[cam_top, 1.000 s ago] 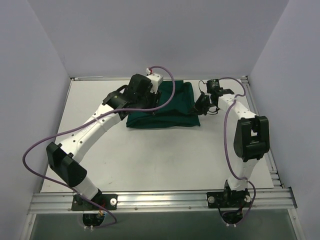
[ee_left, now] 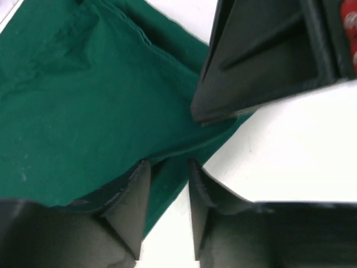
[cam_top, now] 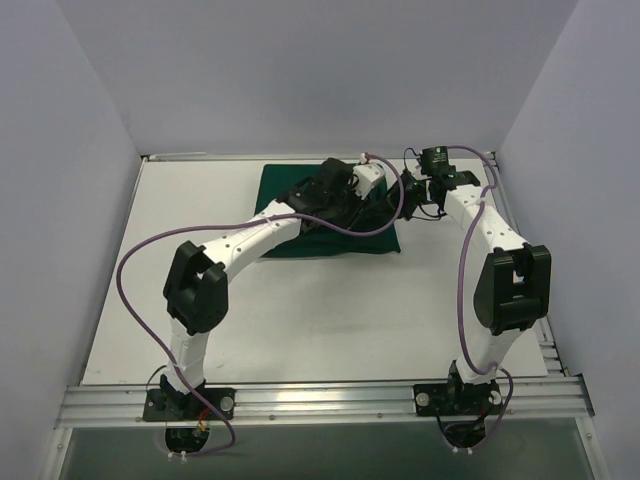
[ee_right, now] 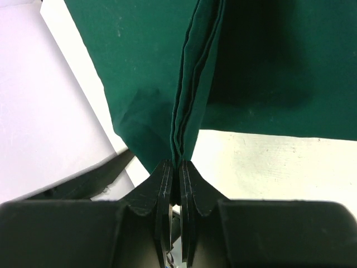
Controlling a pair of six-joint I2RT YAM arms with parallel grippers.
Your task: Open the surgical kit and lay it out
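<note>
A dark green cloth wrap (cam_top: 283, 180) lies spread near the back of the table, partly hidden under my left arm. In the right wrist view, my right gripper is shut on a raised fold of the green cloth (ee_right: 192, 103). My left gripper is partly open over the cloth's edge, its fingertips apart with green cloth and white table showing between and behind them. Whether its fingers touch the cloth cannot be told. Close by, the right gripper's dark finger (ee_left: 262, 61) fills the upper right of the left wrist view. No instruments show.
White table (cam_top: 330, 320) in front of the cloth is bare, as is its left side. Both grippers are close together at the cloth's right part. Purple cables (cam_top: 250, 222) loop along both arms.
My left arm has swung right and lowered over the cloth, bringing its gripper near the right one. The right arm has shifted slightly right and forward.
</note>
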